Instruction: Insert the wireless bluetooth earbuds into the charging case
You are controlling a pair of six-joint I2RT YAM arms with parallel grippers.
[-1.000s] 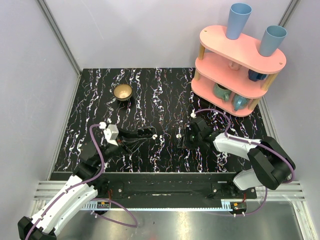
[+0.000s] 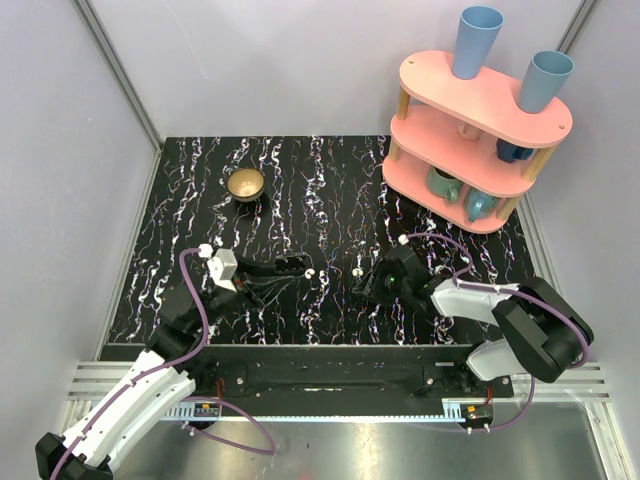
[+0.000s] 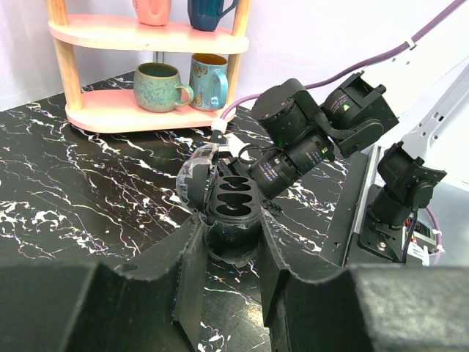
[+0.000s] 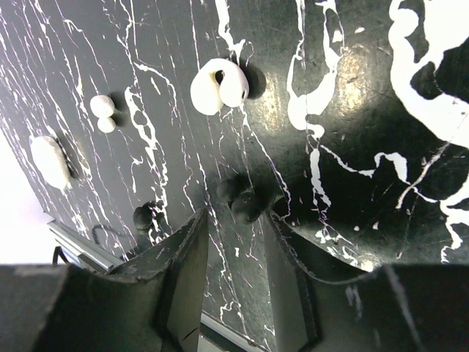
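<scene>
My left gripper is shut on a black charging case (image 3: 233, 192), whose dark hollows face up in the left wrist view. From above, the case (image 2: 290, 264) appears left of the table's middle, off the tip of the left arm. My right gripper is open and pointed down at the table. A small dark earbud (image 4: 247, 208) of rounded lobes shows at the gap between its fingertips, apparently not clamped. Just beyond lies a white C-shaped earbud (image 4: 220, 86). Another small black piece (image 4: 143, 218) rests further left.
White rounded pieces (image 4: 102, 110) and a larger white oval one (image 4: 50, 162) lie left in the right wrist view. A brown bowl (image 2: 246, 184) stands at the back left. The pink shelf (image 2: 440, 148) with cups fills the back right. The dark table's back middle is clear.
The right wrist has tilted and swung a little toward the right and front, while its fingertips stay near the same spot. The left arm and the case have not moved.
</scene>
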